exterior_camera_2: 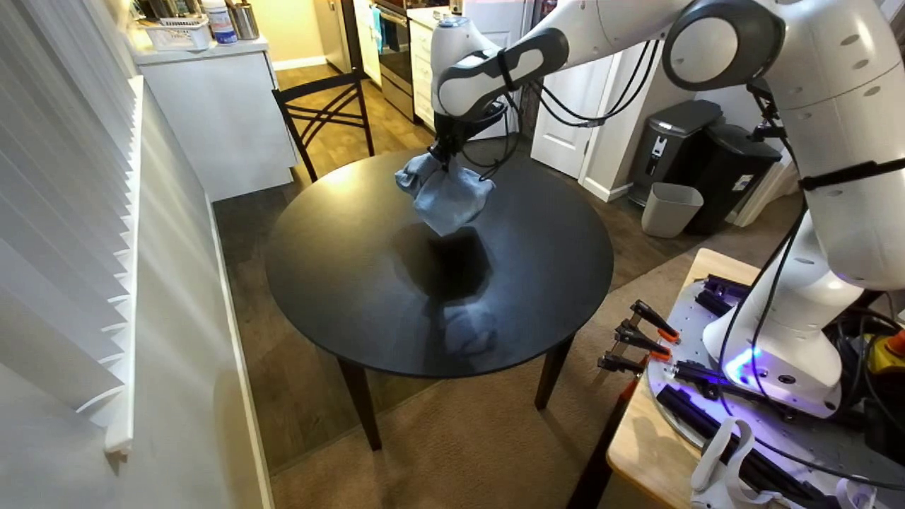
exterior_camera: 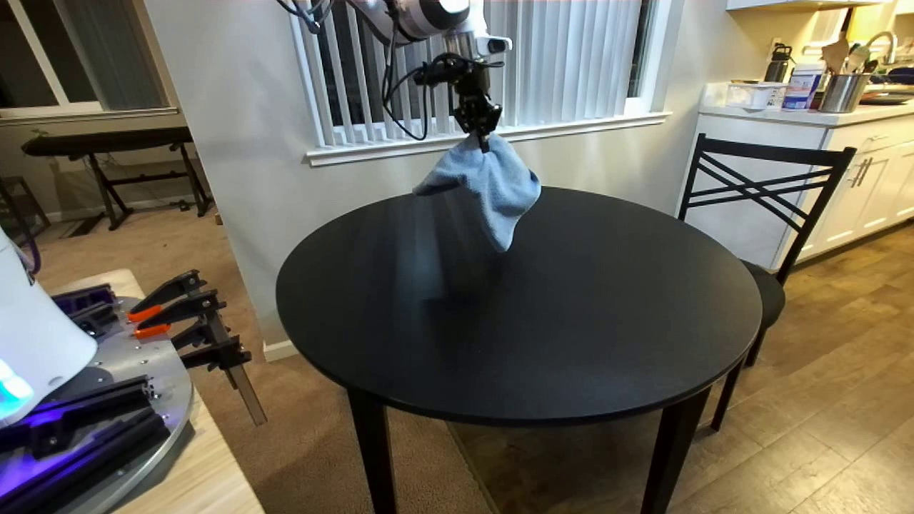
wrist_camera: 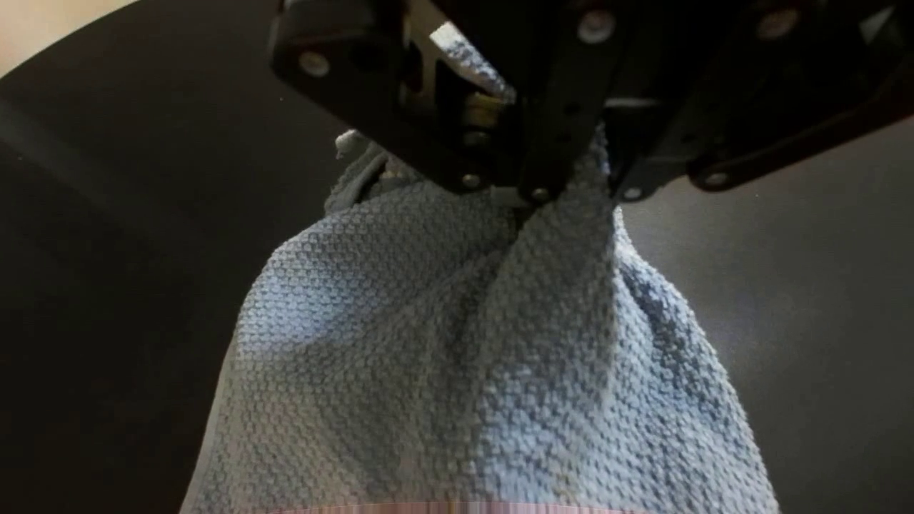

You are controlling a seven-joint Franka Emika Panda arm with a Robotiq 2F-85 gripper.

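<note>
A light blue textured cloth point(exterior_camera: 505, 184) hangs in loose folds from my gripper point(exterior_camera: 484, 141), which is shut on its upper part. Seen from the other side, the cloth point(exterior_camera_2: 450, 199) droops above the round black table point(exterior_camera_2: 339, 297), its dark shadow on the tabletop. In the wrist view the bunched cloth point(wrist_camera: 411, 360) fills the lower middle, pinched under the gripper. Whether its lowest corner touches the table I cannot tell for sure; it seems to hang clear.
The tabletop is otherwise bare. A black chair point(exterior_camera: 771, 193) stands at its kitchen side, and a window sill point(exterior_camera: 583, 128) runs along the wall close behind. Clamps point(exterior_camera_2: 640, 335) stick out from the robot's base.
</note>
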